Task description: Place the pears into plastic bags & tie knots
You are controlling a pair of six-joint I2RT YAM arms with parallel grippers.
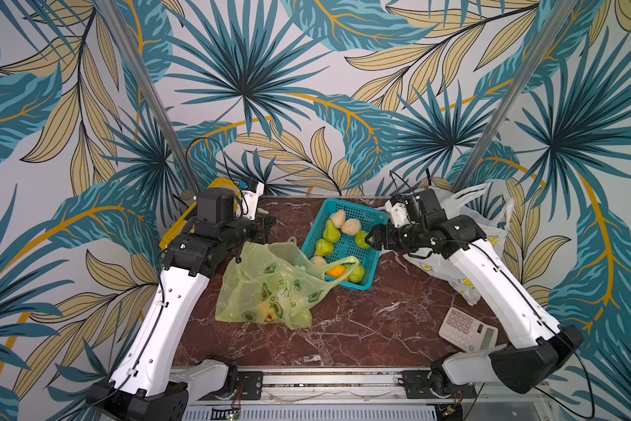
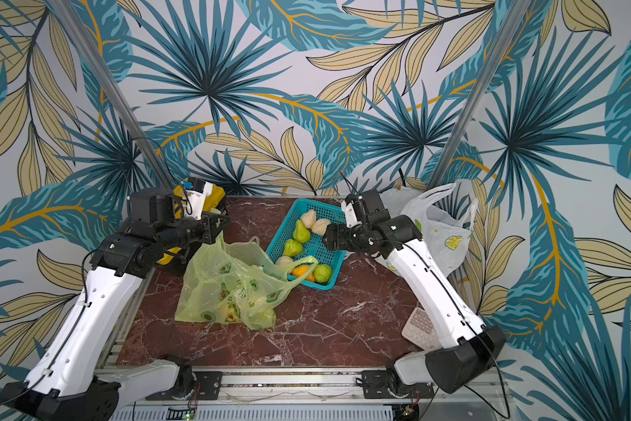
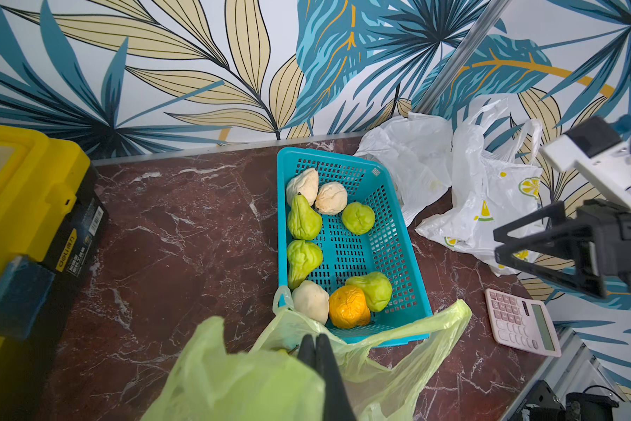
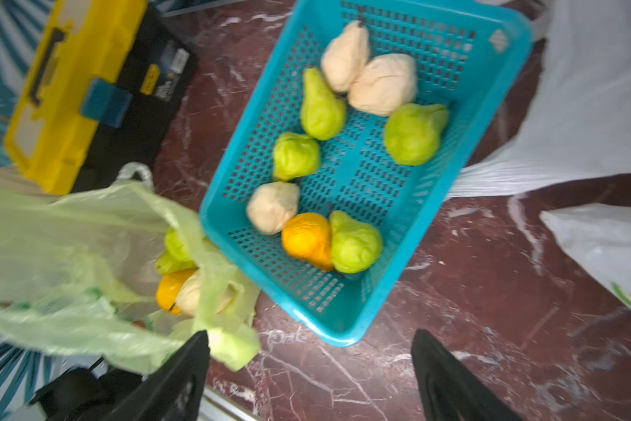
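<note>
In the right wrist view, several green pears lie in the teal basket (image 4: 408,261) among pale fruits and an orange one. The yellow-green plastic bag (image 1: 259,287) stands left of the basket with one handle loop over its near rim; green, orange and pale fruit show inside it. At the bag's upper left edge my left gripper is shut, the thin film running between its fingertips. My right gripper hovers over the basket's right side, fingers wide apart and nothing between them.
White plastic bags (image 3: 480,189) lie right of the basket, against the back. A yellow and black toolbox (image 3: 31,210) stands at the left. A pink calculator (image 3: 522,321) rests at the front right. The front middle table (image 1: 378,322) is clear.
</note>
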